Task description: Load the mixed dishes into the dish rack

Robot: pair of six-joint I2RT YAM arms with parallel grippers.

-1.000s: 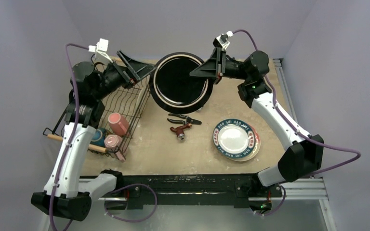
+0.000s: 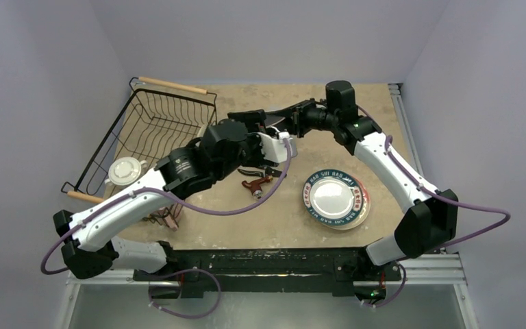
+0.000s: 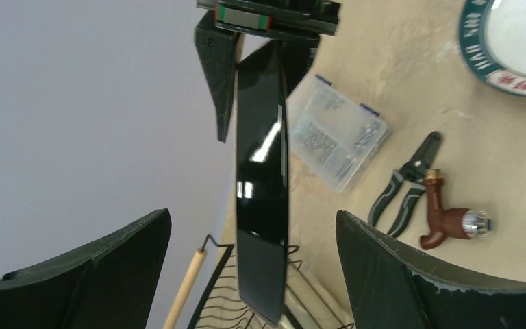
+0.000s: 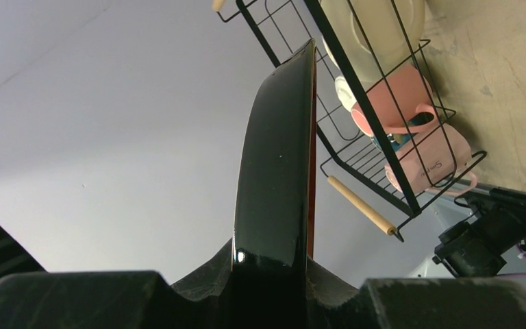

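My right gripper (image 2: 294, 116) is shut on a black plate (image 3: 261, 205), seen edge-on in both wrist views and mostly hidden by my left arm from above. My left gripper stands open around the plate's near end, fingers apart on either side. The dish rack (image 2: 96, 157) at left holds a white cup (image 2: 124, 171), pink mugs (image 4: 394, 99) and a cream plate (image 4: 373, 27). A stack of plates (image 2: 332, 199) lies at the right.
Pruning shears (image 3: 404, 199), a brown fitting (image 3: 442, 219) and a clear compartment box (image 3: 335, 137) lie mid-table. The front of the table is clear.
My left arm has swung right, over to the held plate, its fingers now around it. The plate in my right gripper has turned from underside-up to edge-on.
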